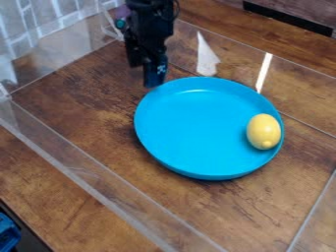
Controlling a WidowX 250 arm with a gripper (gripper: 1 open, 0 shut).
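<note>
My black gripper (148, 61) hangs at the top centre, just behind the blue plate (191, 138), open, with its fingers pointing down near the wooden surface. A yellow lemon-like object (264, 131) rests on the right side of the plate. I cannot tell whether anything small is between or behind the fingers.
A small purple and teal object (121, 22) is partly hidden at the back left. Clear walls border the wooden surface. A blue item (7, 234) shows at the lower left corner. The wood left of the plate is clear.
</note>
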